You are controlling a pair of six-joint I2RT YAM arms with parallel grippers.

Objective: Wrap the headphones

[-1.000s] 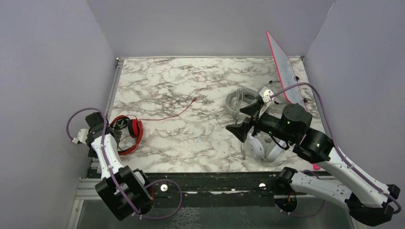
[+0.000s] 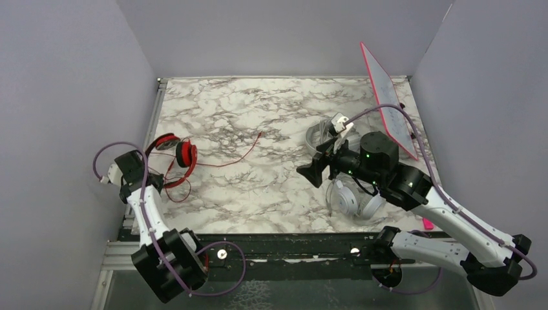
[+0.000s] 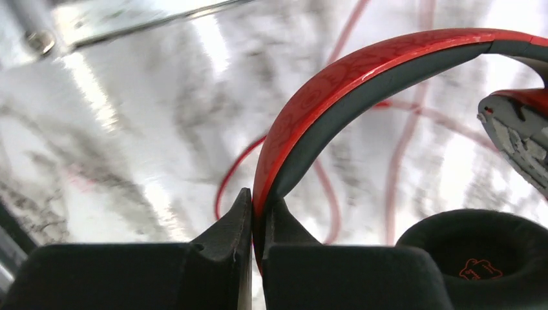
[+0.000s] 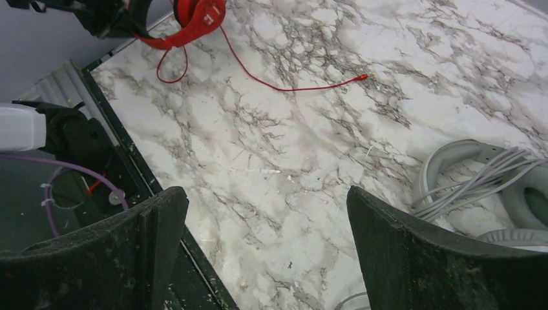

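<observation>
My left gripper is shut on the headband of the red and black headphones [image 3: 336,93], which hang above the table in the left wrist view, the cable beneath them blurred. From above, the headphones [image 2: 187,155] are at the table's left side, both ear cups towards the middle. Their red cable [image 2: 223,165] trails right across the marble, and its plug [image 4: 362,77] lies loose in the right wrist view. Well to the right, my right gripper stands open, nothing between its fingers.
White headphones [image 2: 349,199] lie below the right arm, at the front right. Grey headphones [image 4: 446,168] with a bundled cable sit behind them. A pink-edged board [image 2: 389,103] leans along the right wall. The middle of the marble table [image 2: 258,200] is clear.
The left fingers have lifted the headphones, which have tilted and risen off the table. The right gripper has shifted slightly left and stays open.
</observation>
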